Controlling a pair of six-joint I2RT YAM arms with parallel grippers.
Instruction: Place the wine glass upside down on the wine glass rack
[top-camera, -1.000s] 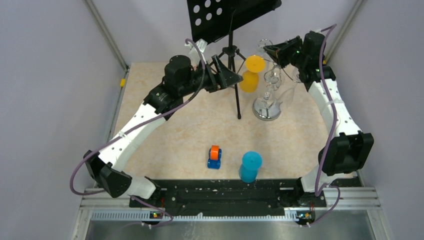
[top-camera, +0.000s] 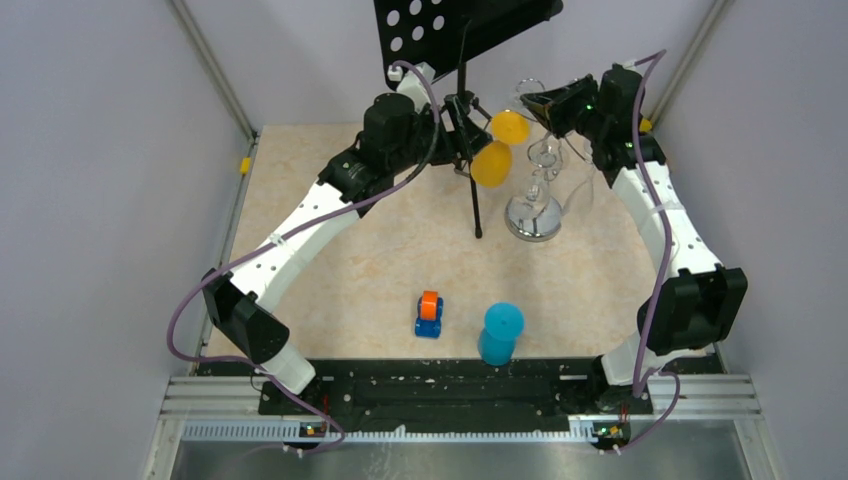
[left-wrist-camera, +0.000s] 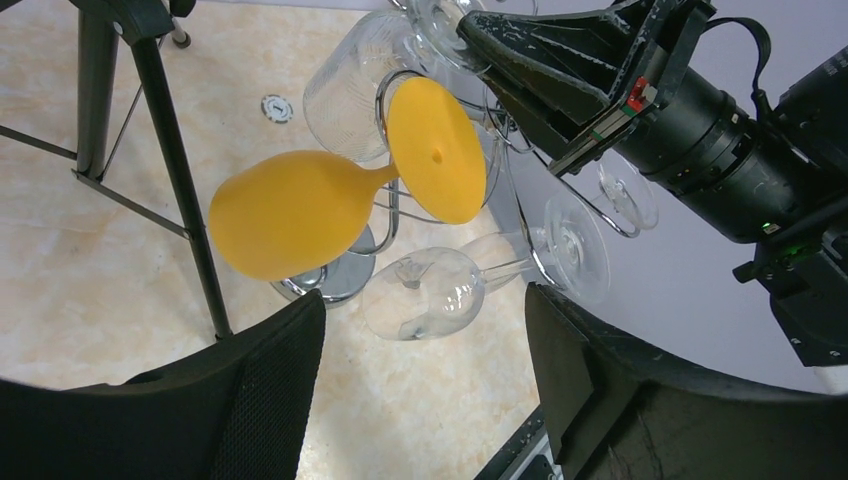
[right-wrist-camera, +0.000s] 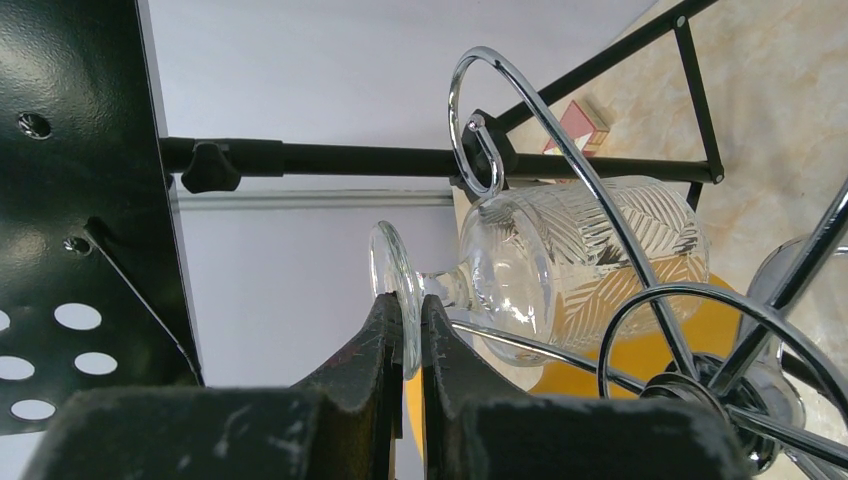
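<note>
In the right wrist view my right gripper is shut on the foot of a clear patterned wine glass (right-wrist-camera: 505, 260), its stem in line with the rack's wire loop. That glass also shows in the left wrist view, bowl down. A yellow wine glass (left-wrist-camera: 300, 212) hangs upside down by its foot on the chrome wine glass rack (left-wrist-camera: 388, 215), tilted in the left wrist view. Part open, my left gripper (top-camera: 476, 138) is beside the yellow glass in the top view. Nothing is between its fingers in the left wrist view.
A black music stand (top-camera: 462, 105) rises close behind my left gripper. Another clear glass (left-wrist-camera: 425, 292) hangs on the rack. Nearer the front edge are a blue cup (top-camera: 500, 332) and a blue-and-orange object (top-camera: 429, 314). The left tabletop is clear.
My left gripper has moved right and toward the back, up to the yellow glass. That glass's bowl now leans to the left. The right arm has barely moved.
</note>
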